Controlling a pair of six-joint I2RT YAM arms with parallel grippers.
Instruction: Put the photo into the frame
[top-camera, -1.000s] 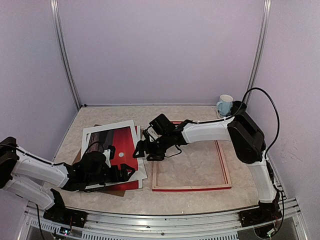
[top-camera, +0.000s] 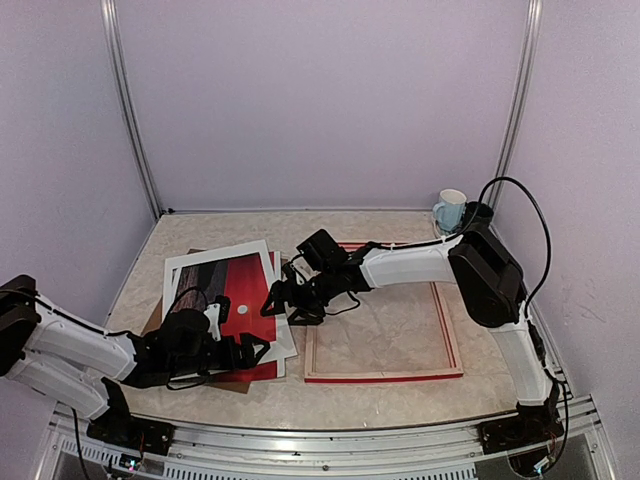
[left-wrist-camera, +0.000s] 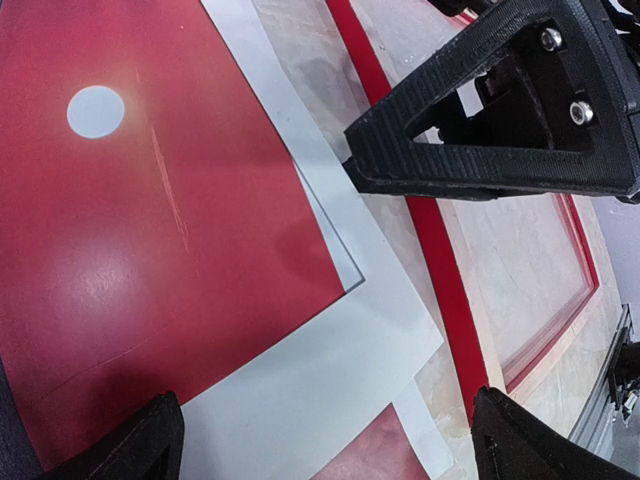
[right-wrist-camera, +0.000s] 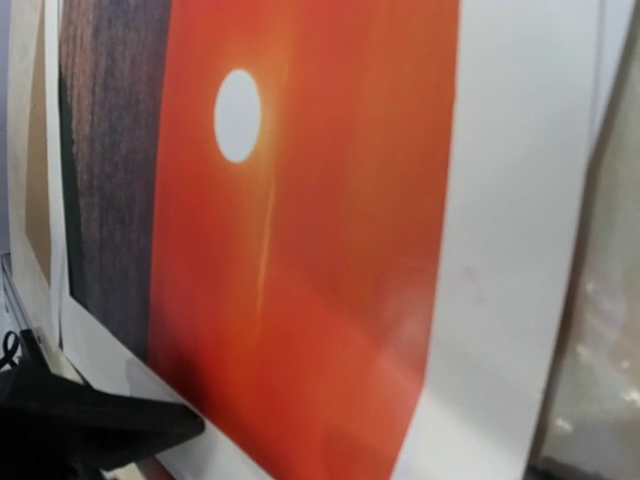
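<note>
The photo (top-camera: 240, 290) is a print with a red field, a dark strip, a white disc and a white border. It lies on a stack of prints left of the red-edged frame (top-camera: 385, 378). My left gripper (top-camera: 253, 350) is over the photo's near right part, fingers apart; nothing sits between its fingers in the left wrist view. At the photo's right border is my right gripper (top-camera: 278, 308), open. One of its fingers (right-wrist-camera: 130, 425) shows over the photo's border in the right wrist view; the other is out of sight there.
Under the photo lie other sheets and a brown board (top-camera: 232, 386). A light blue mug (top-camera: 449, 211) and a dark cup (top-camera: 479, 215) stand at the far right. My right arm reaches across the frame. The far left table is clear.
My right gripper has shifted slightly left and toward the front, closer to the photo's right edge. The left gripper is nearly still, and the photo and frame stay where they were.
</note>
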